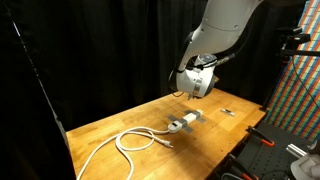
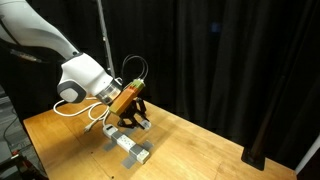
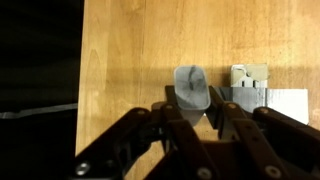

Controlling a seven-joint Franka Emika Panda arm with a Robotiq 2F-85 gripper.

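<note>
In the wrist view, my gripper is shut on a small pale grey, rounded piece that sits between the fingertips. What exactly the piece is cannot be made out. In exterior view 2 the gripper is over the table, close to a white power strip crossed by grey tape. A strip end with grey tape shows to the right of the held piece in the wrist view. The strip's white cord lies looped on the wood at the left.
The wooden table is mostly bare, with wide free room right of the strip in exterior view 2. Small items lie toward its right end in exterior view 1. A black curtain hangs behind it.
</note>
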